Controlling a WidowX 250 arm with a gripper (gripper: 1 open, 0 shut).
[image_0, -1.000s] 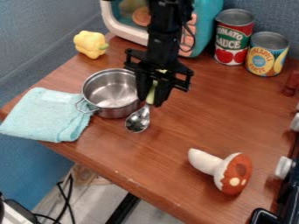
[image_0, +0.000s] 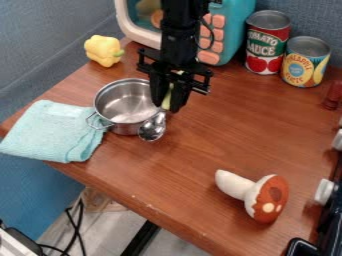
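Note:
My black gripper (image_0: 170, 92) hangs in the upper middle, just right of a steel pot (image_0: 123, 97), shut on a spoon with a pale green handle. The spoon's steel bowl (image_0: 152, 129) points down beside the pot's right side, near its rim. The pot stands beside a folded light blue cloth (image_0: 51, 130) on the wooden table (image_0: 160, 185).
At the back are a yellow toy (image_0: 104, 50), a teal toy oven (image_0: 214, 25), a tomato sauce can (image_0: 265, 45) and another can (image_0: 305, 62). A toy mushroom (image_0: 254, 192) lies front right; dark objects line the right edge. The middle right is clear.
My gripper and the spoon have moved slightly up and left, toward the pot.

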